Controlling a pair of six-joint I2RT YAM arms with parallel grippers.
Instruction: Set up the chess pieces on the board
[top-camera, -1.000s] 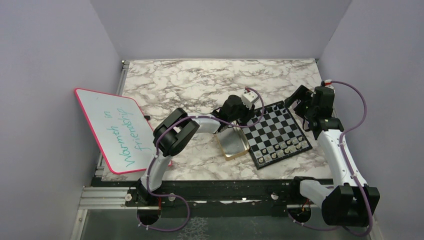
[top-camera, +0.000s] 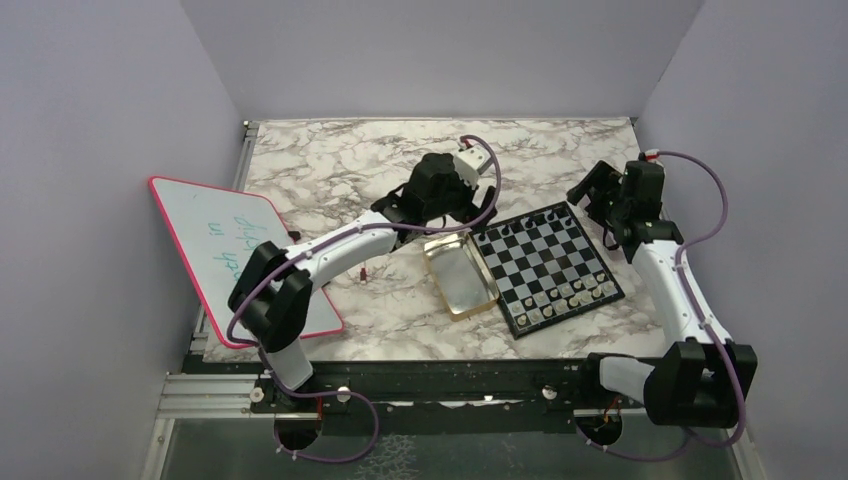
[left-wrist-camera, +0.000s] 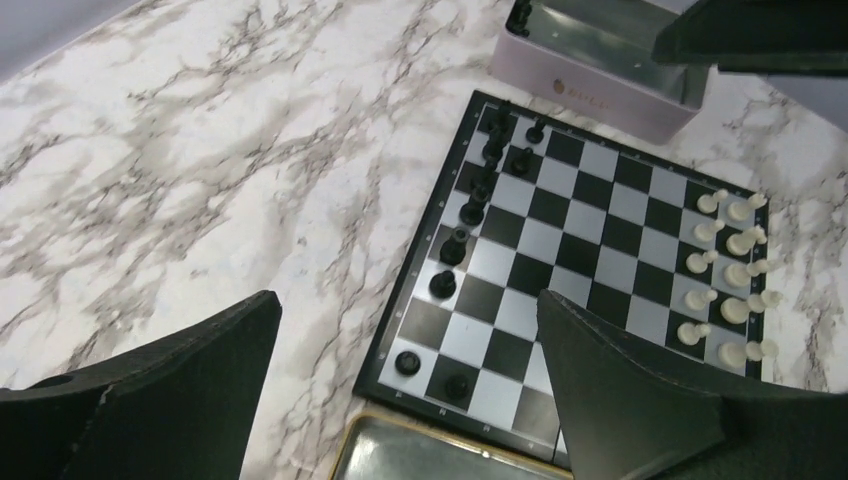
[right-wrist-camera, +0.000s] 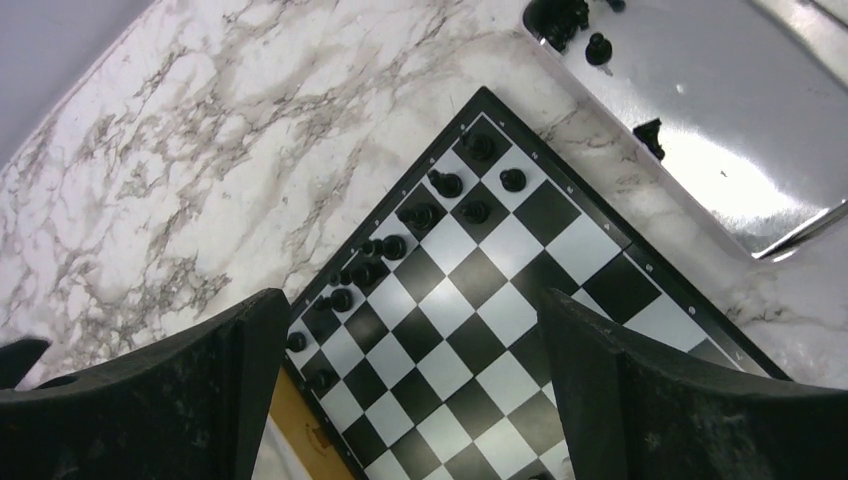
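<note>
The checkered board (top-camera: 545, 262) lies on the table. White pieces (left-wrist-camera: 735, 310) fill two rows at its near end. Along the far row stand several black pieces (left-wrist-camera: 454, 245), with a bare square near the left corner; a few black pawns (right-wrist-camera: 474, 211) stand in front of them. My left gripper hangs open over the board's far left corner, empty between its fingers. Above the far right corner, my right gripper is open too and holds nothing. A light box (left-wrist-camera: 590, 85) on the board's right contains loose black pieces (right-wrist-camera: 598, 48).
A gold-rimmed tray (top-camera: 462, 280) sits against the board's left side, its visible floor bare. Farther left leans a white board with red edging and writing (top-camera: 235, 260). Marble table (top-camera: 330, 150) lies free behind the checkered board.
My left arm has drawn back to the left and away from the board's corner, uncovering more of it. The right gripper has shifted only slightly toward the back.
</note>
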